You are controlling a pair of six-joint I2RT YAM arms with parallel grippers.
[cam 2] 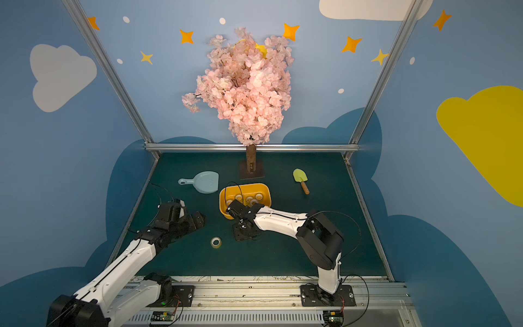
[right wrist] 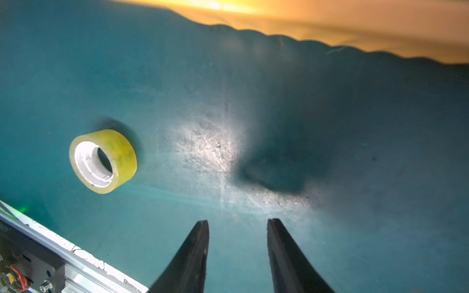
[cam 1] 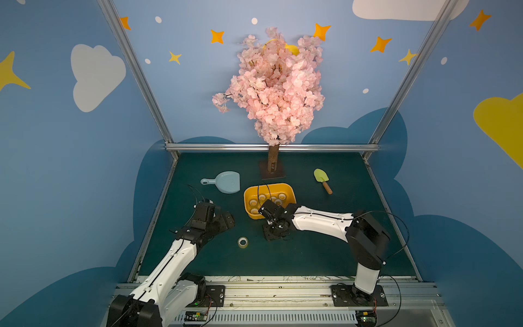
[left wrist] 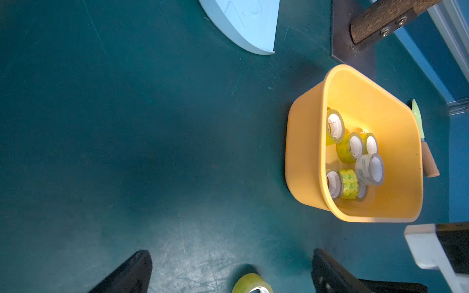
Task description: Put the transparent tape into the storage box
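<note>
A roll of transparent tape (right wrist: 124, 161) lies on the green mat, in front of the yellow storage box (left wrist: 305, 146), which holds several other rolls. In the top left view the same roll (cam 1: 243, 247) sits between my two grippers. My right gripper is low before the box, open, its fingers empty; the roll is to its upper left in the right wrist view. My left gripper is open above the mat left of the box, with the roll partly visible at the bottom edge of its view.
A light blue dustpan (cam 1: 227, 181) lies back left, a green trowel (cam 1: 321, 176) back right. The blossom tree (cam 1: 273, 158) stands behind the box. Mat left of the box is clear; the metal rail (cam 1: 261, 285) runs along the front.
</note>
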